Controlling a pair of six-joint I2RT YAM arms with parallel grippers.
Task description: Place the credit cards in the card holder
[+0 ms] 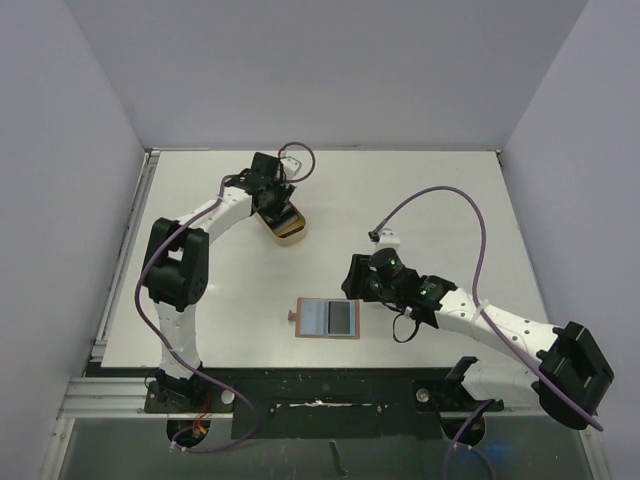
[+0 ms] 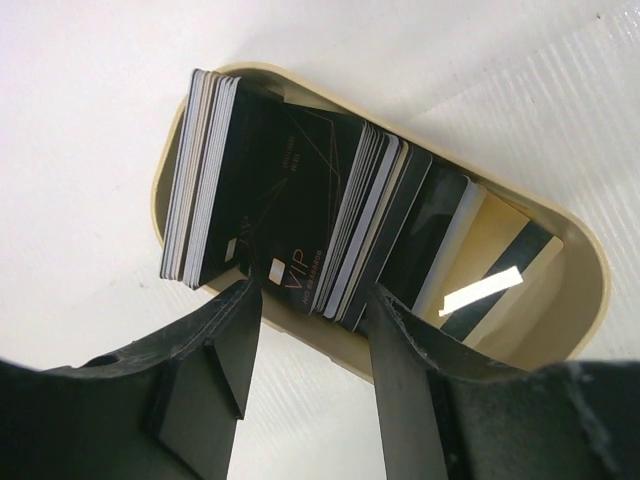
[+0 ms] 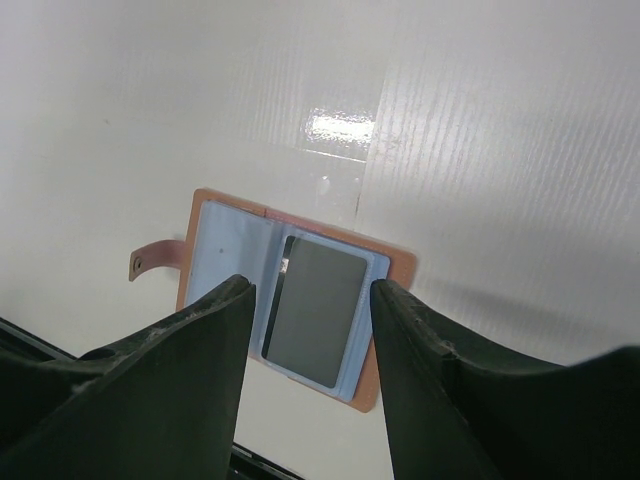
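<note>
Dark credit cards (image 2: 300,190) stand packed in a beige oval box (image 1: 290,238), with a yellow card (image 2: 487,243) at one end. My left gripper hovers over the box, fingers apart, nothing between them. Below on the table lies the card holder (image 3: 205,250), spread flat with a brown rim, a strap and clear sleeves. A dark grey card (image 3: 318,310) shows in its right-hand sleeve; the left-hand sleeve looks empty. Above the holder's right side my right gripper is open and empty.
Bare white table (image 1: 430,200) stretches to the right and between box and holder. A metal rail (image 1: 125,250) runs along the left edge. Purple cables (image 1: 483,240) loop over both arms.
</note>
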